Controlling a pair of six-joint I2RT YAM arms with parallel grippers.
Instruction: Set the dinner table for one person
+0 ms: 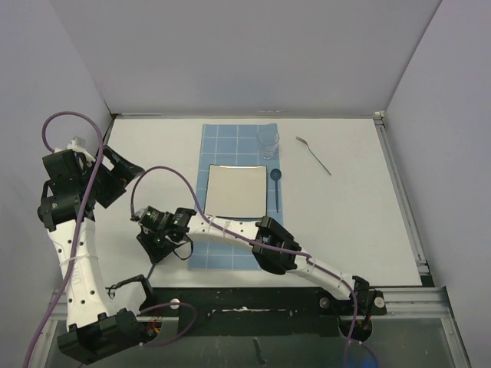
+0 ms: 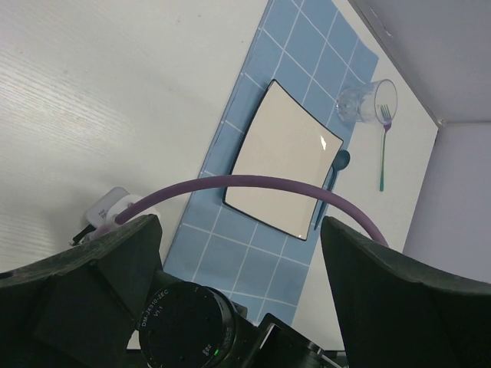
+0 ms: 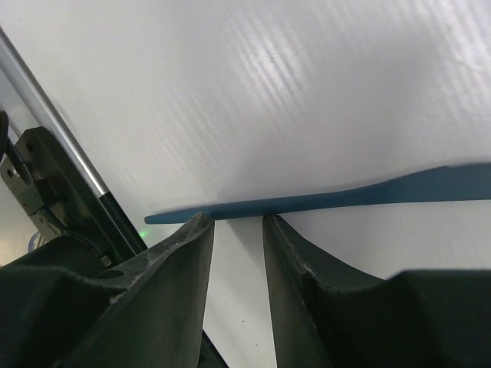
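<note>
In the right wrist view a dark blue knife (image 3: 322, 201) lies on the white table. My right gripper is over its handle, fingertips apart, the knife crossing at their tips; whether they touch it I cannot tell. From the top, the right gripper (image 1: 157, 238) hides most of the knife (image 1: 152, 270). Off to the left, above the table, my left gripper (image 1: 121, 184) stands open and empty. A blue checked placemat (image 1: 230, 257) carries a cream square plate (image 1: 236, 192) with a dark rim, a blue spoon (image 1: 276, 185) right of it, and a clear glass (image 1: 268, 143).
A fork (image 1: 314, 156) lies right of the placemat, on bare table. My right arm (image 1: 276, 245) reaches across the placemat's front part. Walls close in the table at the back and sides; the table's right half (image 1: 345, 222) is mostly free.
</note>
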